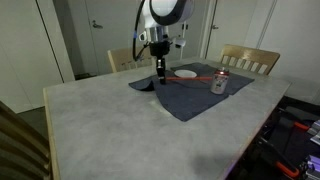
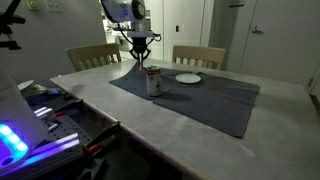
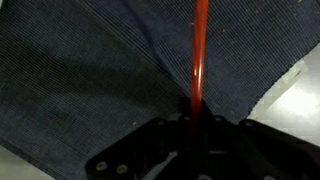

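Note:
A thin red stick (image 1: pixel 190 78) extends to the right from my gripper (image 1: pixel 161 77), which is shut on its near end. In exterior view 1 it appears just above the dark cloth (image 1: pixel 190 102), its far end pointing toward the can (image 1: pixel 220 81). The wrist view shows the red stick (image 3: pixel 200 55) running straight out from between the black fingers, over the ribbed dark cloth (image 3: pixel 90 90). Exterior view 2 shows the arm's large white base close by at the left and its gripper over the table; the stick shows only as a short reddish bit there.
A white plate (image 2: pixel 188 78) lies on the cloth toward the back, and the can (image 2: pixel 153 82) stands upright beside it. Wooden chairs (image 2: pixel 199 57) border the table. In exterior view 1 the left and front of the pale tabletop (image 1: pixel 100 125) are bare.

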